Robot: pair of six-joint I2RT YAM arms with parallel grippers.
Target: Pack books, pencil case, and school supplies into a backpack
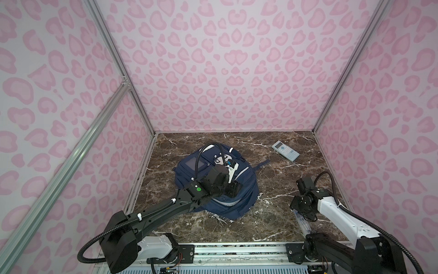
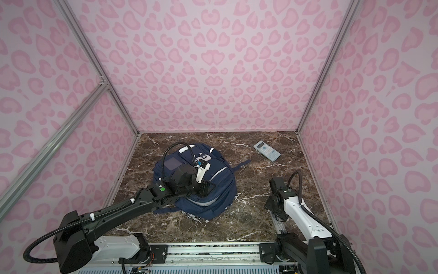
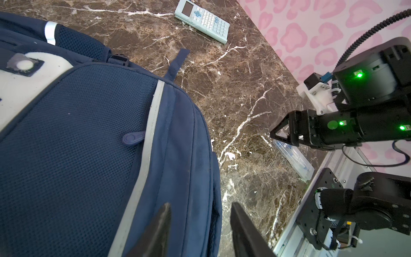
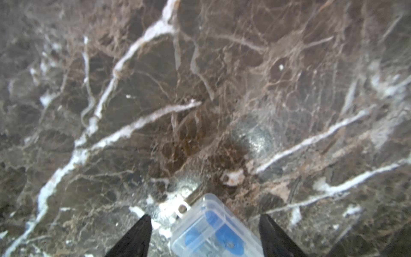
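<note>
The navy backpack (image 1: 246, 196) lies on the marble table, with my left gripper above its front edge, open and holding nothing. A clear plastic pencil case (image 3: 297, 165) with blue showing inside (image 4: 227, 235) lies at the near right. My right gripper is low over that case, its open fingers on either side of the case's end; contact is not clear. A pale blue calculator (image 2: 267, 150) lies at the back right of the table, apart from the backpack.
Pink patterned walls enclose the table (image 1: 178, 141) at the sides and back. Bare marble lies between the backpack and the right arm. A metal rail (image 1: 239, 245) runs along the front edge.
</note>
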